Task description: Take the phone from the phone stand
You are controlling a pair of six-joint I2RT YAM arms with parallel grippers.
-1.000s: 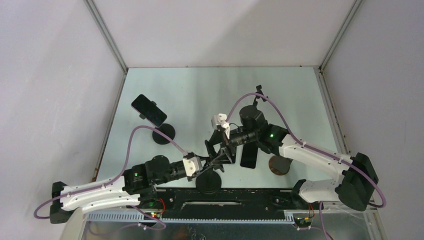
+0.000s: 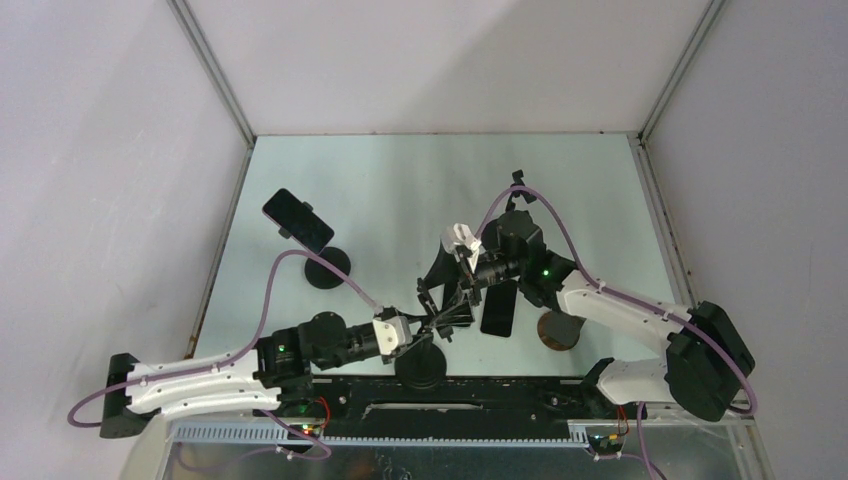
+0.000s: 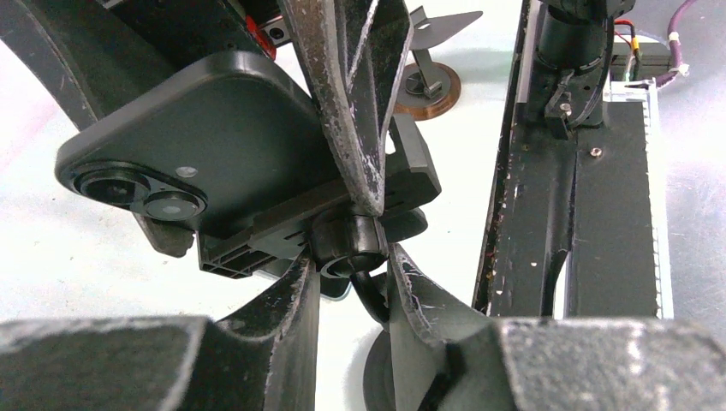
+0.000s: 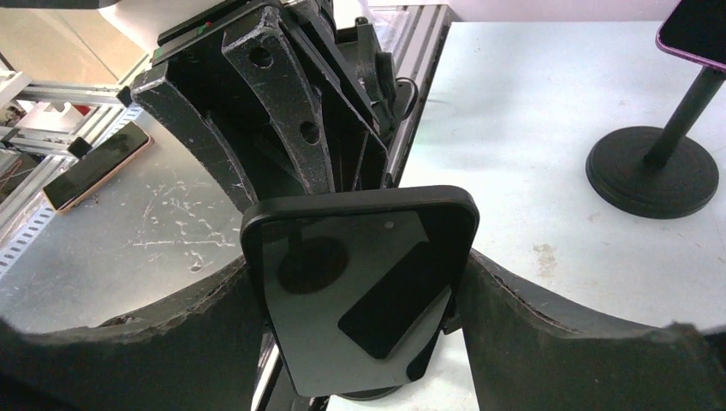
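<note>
A black phone [image 3: 205, 137] sits tilted against the clamp [image 3: 411, 175] of the phone stand, its camera side showing in the left wrist view. Its glossy screen side [image 4: 360, 300] fills the space between the fingers of my right gripper, which is shut on the phone's side edges. Just below the clamp, my left gripper closes around the stand's round neck joint. The stand's dark round base [image 2: 420, 366] rests near the table's front edge. From above, both grippers meet over it and cover most of the phone.
Another stand [image 2: 328, 268] carrying a phone [image 2: 298, 220] occupies the left. A dark phone [image 2: 498, 309] lies flat right of the grippers, beside a brown stand base [image 2: 558, 331]. Free table stretches behind, at the back middle.
Over the last second both grippers have shifted a little to the right together, and the stand's base has slid slightly right with them. The other stands have stayed put.
</note>
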